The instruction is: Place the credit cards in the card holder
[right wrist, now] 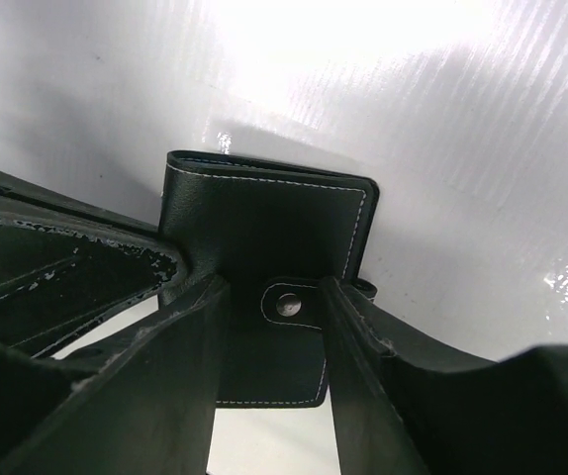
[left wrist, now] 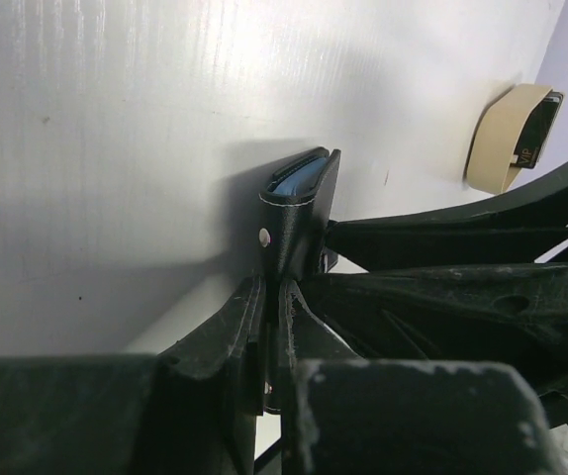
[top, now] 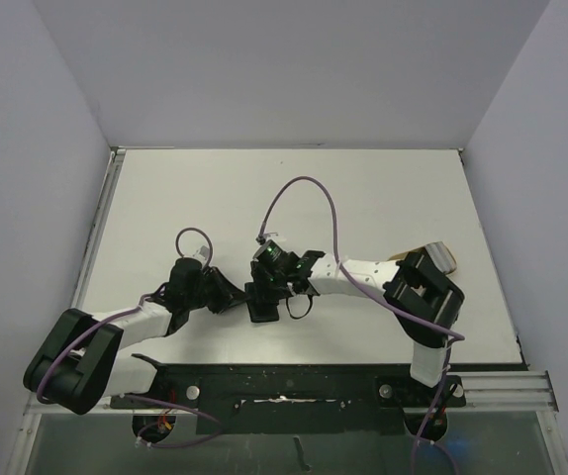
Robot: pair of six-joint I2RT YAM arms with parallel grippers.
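The black stitched card holder (right wrist: 264, 213) is held in my left gripper near the table's front, its flap strap (right wrist: 289, 305) fastened by a metal snap. Something blue shows inside its folded end (left wrist: 299, 180) in the left wrist view. My left gripper is shut on the holder's side edge. Over the strap, my right gripper has its fingers apart, one on each side of the snap; whether they touch the strap I cannot tell. A tan box (left wrist: 487, 148) at the right holds dark cards, the front one (left wrist: 538, 132) reading VIP.
Both arms crowd together over the holder, and the right one hides part of it and of the tan box (top: 403, 256) from above. The back of the white table (top: 284, 178) is bare.
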